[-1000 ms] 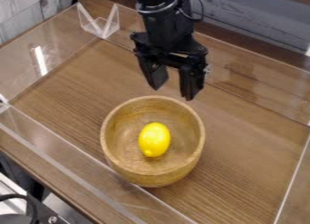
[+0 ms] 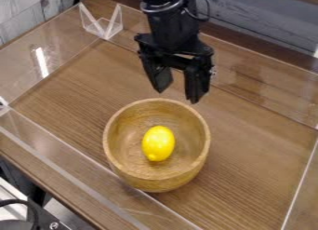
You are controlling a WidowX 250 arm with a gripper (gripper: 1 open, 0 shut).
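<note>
My black gripper (image 2: 177, 77) hangs over the middle of the wooden table, above and behind a tan round bowl (image 2: 188, 169). Two black finger parts point down, apart from each other, with bare wood visible between them and no object seen there. A yellow oval object (image 2: 158, 143) lies in the bowl, at about its middle.
A clear plastic piece (image 2: 104, 21) stands at the back left. A black cable (image 2: 22, 206) is at the lower left corner. The table (image 2: 256, 169) is bare to the left and right of the bowl, with raised edges around it.
The bowl and the yellow object look the same as a second ago.
</note>
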